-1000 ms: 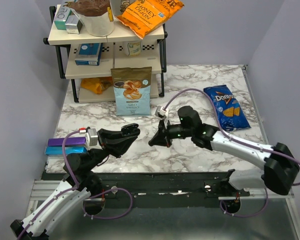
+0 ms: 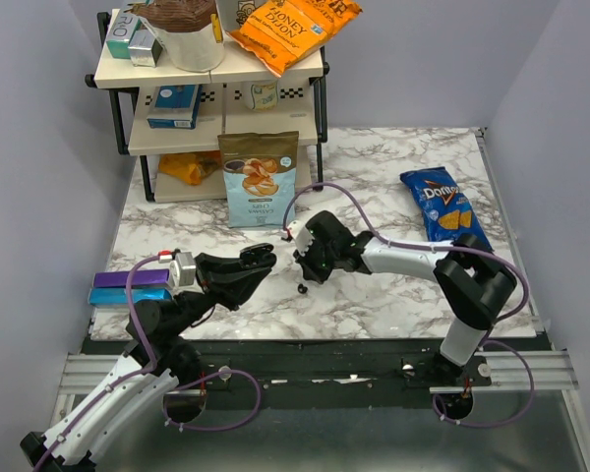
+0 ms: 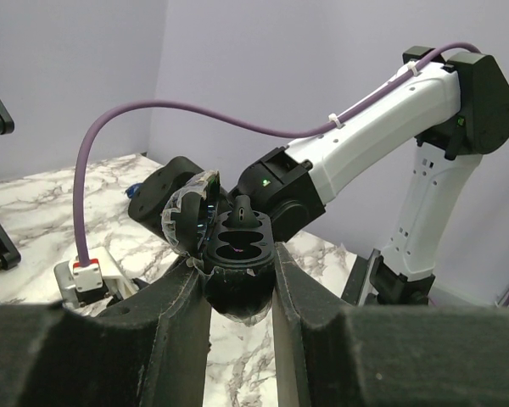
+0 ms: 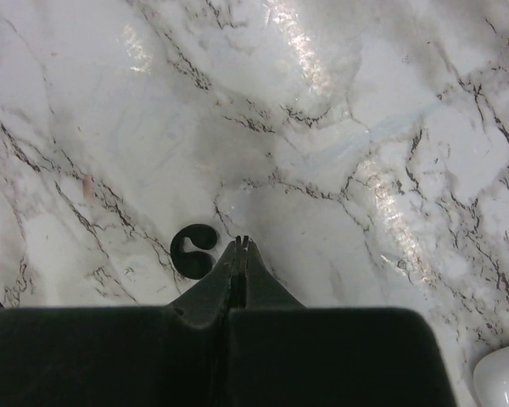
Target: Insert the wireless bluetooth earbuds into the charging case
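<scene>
The black charging case (image 3: 238, 267), its lid raised, is pinched in my left gripper; its inner slots face up. In the top view, my left gripper (image 2: 260, 265) keeps the case (image 2: 258, 255) above the table's left half. A curved black earbud (image 4: 192, 252) lies on the marble in the right wrist view, just left of my right gripper. That gripper's fingers are shut together with nothing between them. From above, the earbud (image 2: 302, 289) shows as a small dark spot left of and below my right gripper (image 2: 310, 277).
A blue chip bag (image 2: 444, 208) lies at the right on the marble table (image 2: 364, 315). A snack pouch (image 2: 260, 179) stands before the shelf (image 2: 123, 138) at back left. A white rounded object (image 4: 502, 376) pokes into the right wrist view's lower corner.
The earbud has come into view on the table. The right arm has moved left and tilted downward. My left gripper and the case have stayed put.
</scene>
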